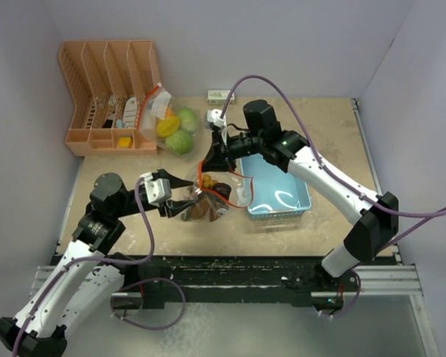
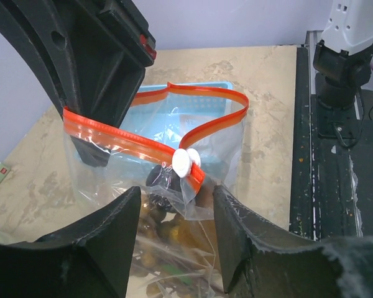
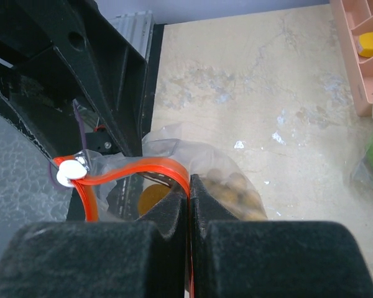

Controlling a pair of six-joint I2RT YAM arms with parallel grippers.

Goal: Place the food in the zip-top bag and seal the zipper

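Note:
A clear zip top bag (image 1: 212,195) with an orange zipper rim stands mouth-up on the table, food inside it: small yellowish pieces and a dark round item (image 1: 222,190). My right gripper is shut on the orange rim at the bag's far side. The left gripper is partly open, its fingers on either side of the bag's near wall, below the white zipper slider (image 2: 182,162); I see no grip on the film. The bag's mouth gapes wide, the rim bowed into a loop.
A blue basket (image 1: 276,186) stands empty to the right of the bag. Behind lies another bag with green and yellow food (image 1: 180,141), beside a pink divided rack (image 1: 78,137). The table in front is free.

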